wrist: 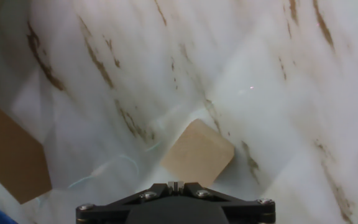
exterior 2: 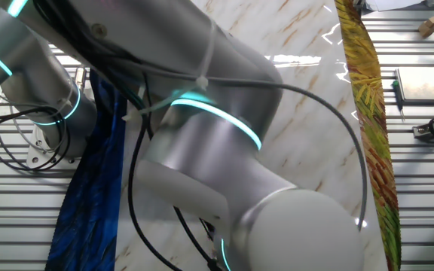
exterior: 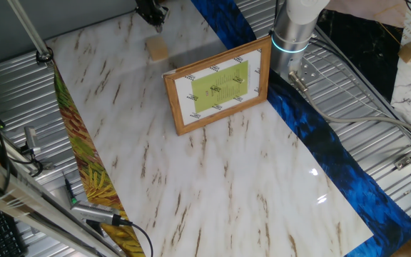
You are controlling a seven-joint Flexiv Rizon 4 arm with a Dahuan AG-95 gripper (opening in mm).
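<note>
A small light-wood block rests on the marble-patterned table top, at its far end. My gripper is just beyond it in exterior view 1, with space between its tip and the block. The wrist view has the same block ahead of the gripper, whose fingertips meet at the bottom centre and overlap the block's near edge in the picture. Nothing shows between those fingers. In exterior view 2 the arm covers the gripper and the block.
A wooden picture frame with a green-centred sheet stands upright between block and arm base. A brown panel lies left in the wrist view. Blue cloth and yellow-green cloth border the table. Its near half is clear.
</note>
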